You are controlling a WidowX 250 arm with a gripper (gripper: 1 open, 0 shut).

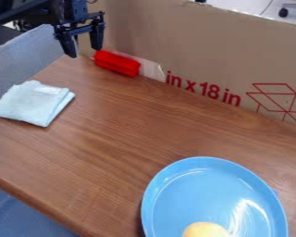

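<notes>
My black gripper (pixel 82 39) hangs at the top left over the back of the table, its fingers apart and pointing down, nothing seen between them. Just right of and below it lies a red rectangular object (pixel 117 62) against the cardboard wall. A folded pale cloth (pixel 32 103) lies on the wooden table (pixel 151 130) at the left. At the bottom right stands a blue plate (pixel 213 185) with a round pale yellow item (pixel 205 230) on it.
A cardboard panel (pixel 213 46) with red print borders the back and right. A grey wall (pixel 15 65) runs along the left. The middle of the table is clear.
</notes>
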